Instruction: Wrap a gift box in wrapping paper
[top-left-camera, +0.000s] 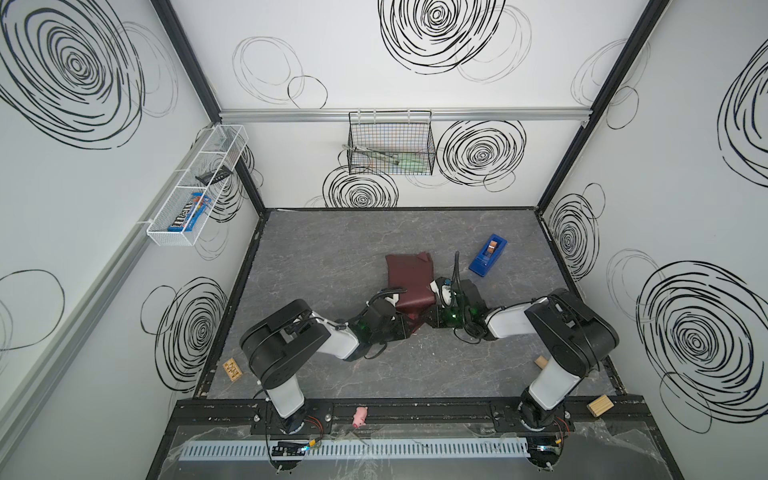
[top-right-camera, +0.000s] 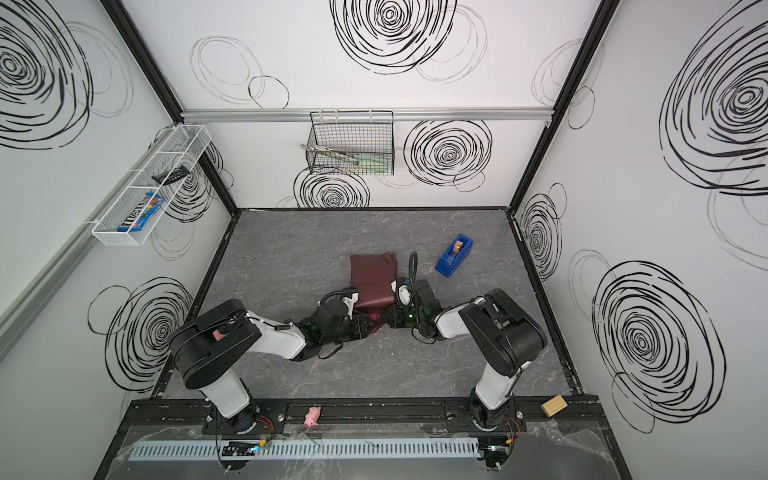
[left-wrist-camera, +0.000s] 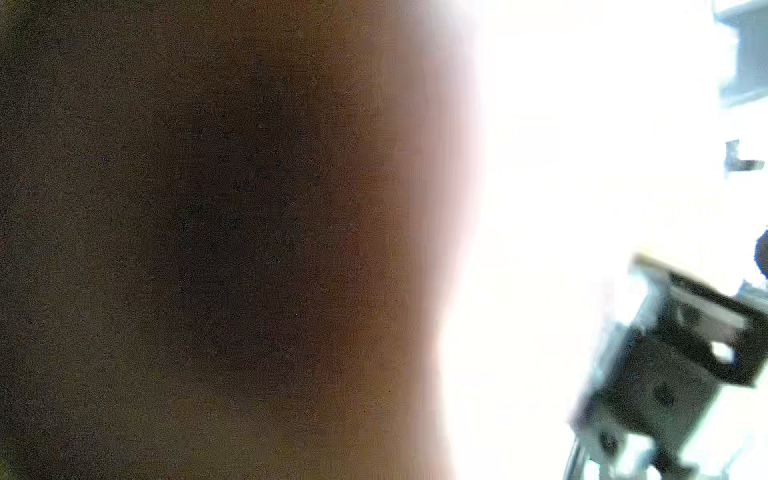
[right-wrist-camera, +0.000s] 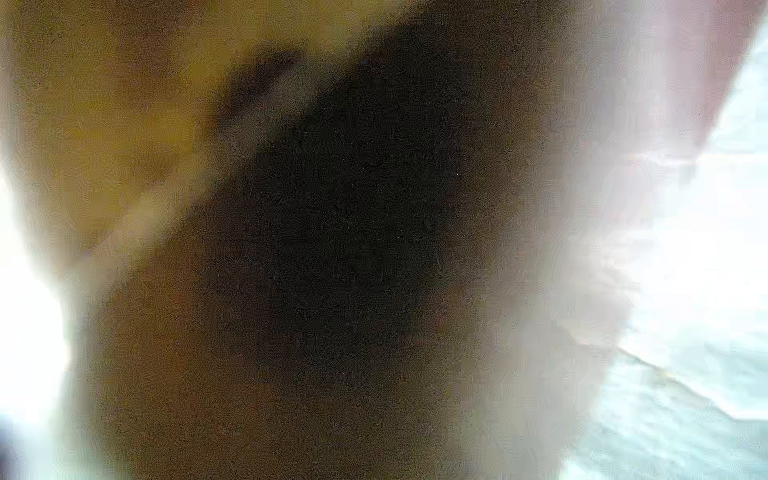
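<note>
A dark maroon wrapped bundle (top-left-camera: 409, 273) lies at the middle of the grey table, a crumpled maroon flap at its near end. My left gripper (top-left-camera: 398, 308) is pressed to the near-left of the bundle, my right gripper (top-left-camera: 432, 308) to its near-right, the two almost meeting. Both wrist views are blurred and blocked by close surfaces, so neither fingertips nor what lies between them can be made out.
A blue tape dispenser (top-left-camera: 487, 254) sits at the back right. Wooden blocks (top-left-camera: 600, 405) and a pink toy (top-left-camera: 360, 416) are along the front edge. Wire baskets (top-left-camera: 391, 148) hang on the walls. The back left of the table is clear.
</note>
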